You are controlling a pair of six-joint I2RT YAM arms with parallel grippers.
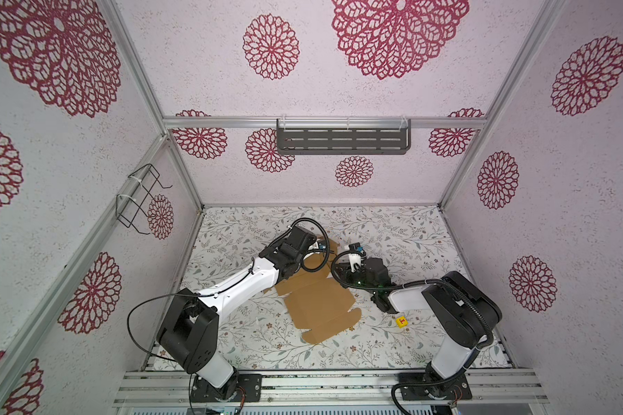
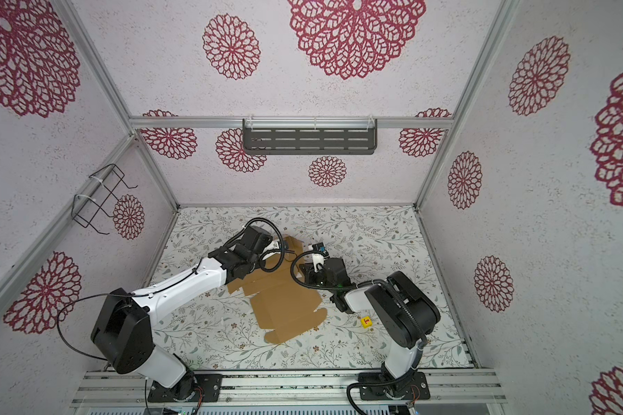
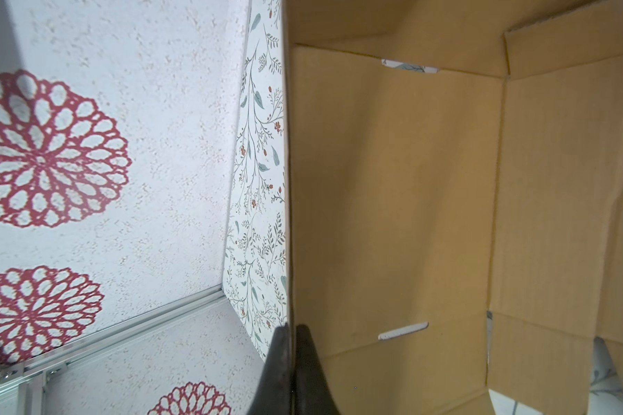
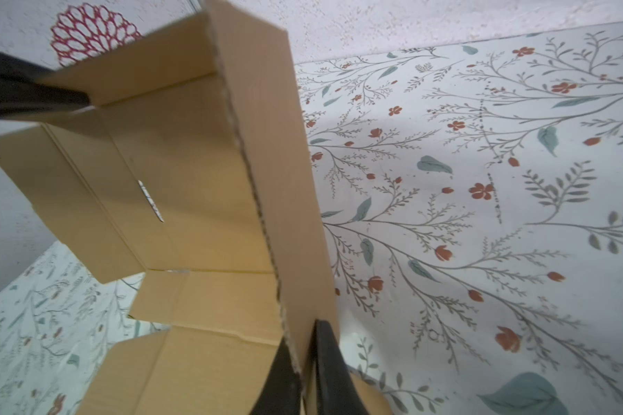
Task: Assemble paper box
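A brown cardboard box [image 1: 319, 298], partly folded, lies at the middle of the floor. Its front panels are flat, while walls stand up at the back between the two arms. In the left wrist view, my left gripper is shut on the thin edge of a box wall [image 3: 394, 193]. Slots and folded side flaps show inside. At the box's right side, my right gripper straddles an upright cardboard panel [image 4: 273, 152], its fingers a little apart around the panel's lower edge. Overhead, the arms hide both sets of fingertips.
A small yellow block [image 1: 401, 321] lies to the right of the box, near the right arm. The floor [image 1: 401, 228] behind the right arm is clear. A dark slotted shelf [image 1: 343, 141] hangs on the back wall, well above the work.
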